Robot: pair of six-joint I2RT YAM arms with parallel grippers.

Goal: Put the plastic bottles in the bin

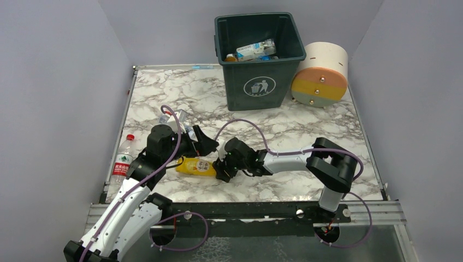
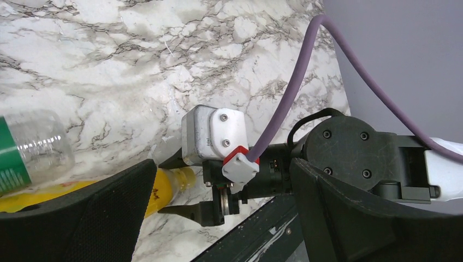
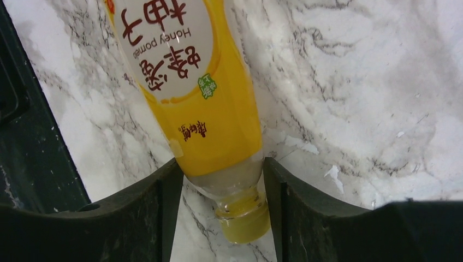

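Observation:
A yellow drink bottle lies on the marble top. My right gripper is down at its capped end; in the right wrist view the fingers stand either side of the bottle's neck and shoulder, partly closed around it. My left gripper hangs above the bottles, open, with nothing held. A bottle with a red cap and label lies at the left edge. Clear bottles lie partly hidden under the left arm; one with a green label shows in the left wrist view. The dark green bin at the back holds several bottles.
A round cabinet with coloured drawers stands right of the bin. The table's back left and right middle are clear. Grey walls surround the table; a dark rail runs along the front edge.

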